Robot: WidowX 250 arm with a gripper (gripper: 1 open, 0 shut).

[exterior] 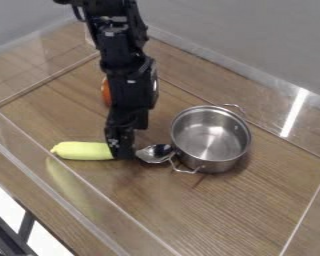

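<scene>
The black gripper (120, 141) reaches down over the near end of a pale yellow corn-like object (83, 151), which lies on the wooden surface. Just to its right a metal spoon (157, 153) lies with its bowl beside a steel pot (210, 134); the gripper hides the spoon's handle. The fingers are dark against dark, so whether they are open or shut, or on anything, is unclear.
An orange-red object (107, 91) is mostly hidden behind the arm. Clear walls edge the wooden surface (263, 205) at back and left. There is free room at the front right and the back left.
</scene>
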